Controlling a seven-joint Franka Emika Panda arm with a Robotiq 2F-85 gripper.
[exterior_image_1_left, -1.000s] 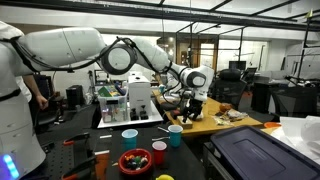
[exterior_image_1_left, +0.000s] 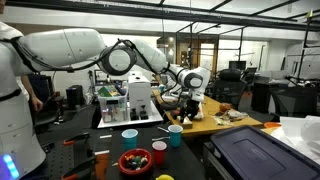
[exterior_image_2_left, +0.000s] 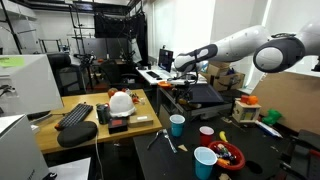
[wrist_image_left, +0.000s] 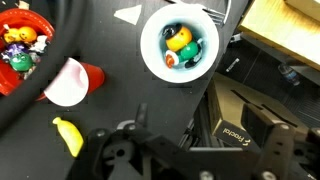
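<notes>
My gripper is open, with nothing between its dark fingers at the bottom of the wrist view. In exterior view 1 the gripper (exterior_image_1_left: 186, 116) hangs in the air behind the cups. A cup (wrist_image_left: 150, 47), pale inside, holds several coloured toys (wrist_image_left: 180, 40) and lies ahead of the fingers. Below it to the left lie a red cup (wrist_image_left: 92, 77), a red bowl (wrist_image_left: 20, 62) of small toys and a yellow banana-like toy (wrist_image_left: 70, 137). Exterior view 2 shows two blue cups, one farther back (exterior_image_2_left: 177, 125) and one nearer (exterior_image_2_left: 204, 162).
A fork (wrist_image_left: 214, 15) lies beside the toy-filled cup. The wooden desk (exterior_image_1_left: 205, 124) stands behind the black work surface. A large dark case (exterior_image_1_left: 262, 155) takes up the right side. Bare black surface (wrist_image_left: 125, 130) shows between the banana and the cup.
</notes>
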